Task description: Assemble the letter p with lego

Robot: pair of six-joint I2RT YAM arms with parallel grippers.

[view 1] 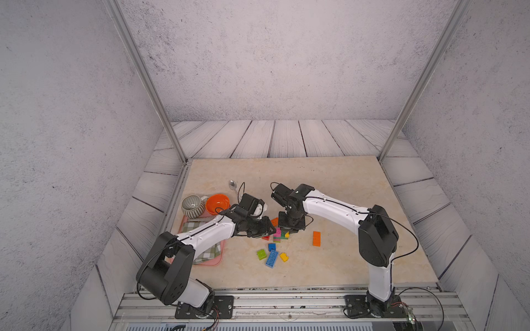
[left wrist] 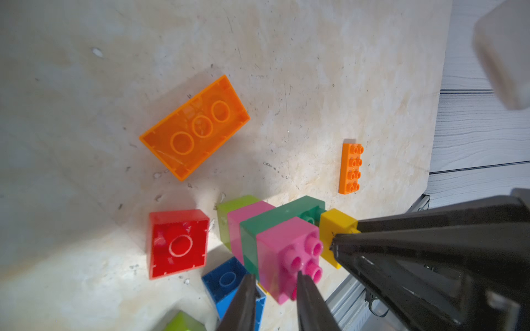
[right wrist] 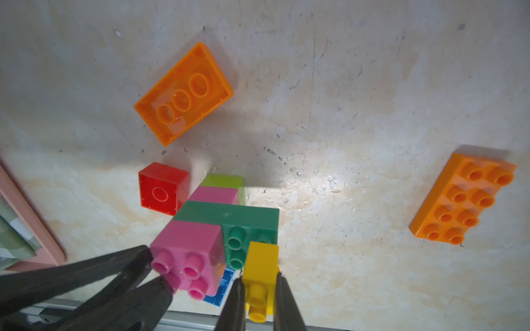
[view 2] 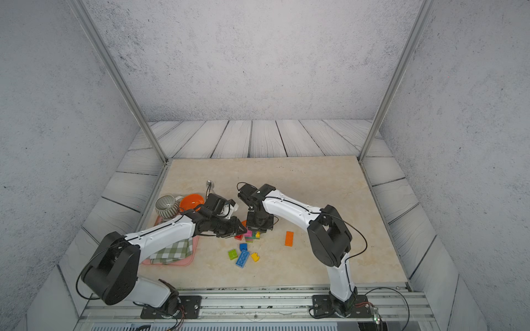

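A stack of a lime brick (left wrist: 223, 223), a pink brick (right wrist: 212, 194), a long green brick (right wrist: 204, 211) and a second pink brick (right wrist: 196, 237) on top rises from the table. My left gripper is shut on this top pink brick; its dark fingers (right wrist: 118, 281) reach in from the left in the right wrist view. My right gripper is shut on a small yellow brick (right wrist: 261, 262). In the left wrist view that yellow brick is by the green brick's right end, with a green stud visible beside it. I cannot tell whether it is seated on the studs.
A red brick (left wrist: 176, 242) and an upturned orange brick (left wrist: 196, 129) lie close by. Blue bricks (view 1: 272, 258), a green brick (view 1: 261, 254) and another yellow brick (view 1: 284, 257) lie in front. A second orange brick (view 1: 316, 238) is right; the table beyond is clear.
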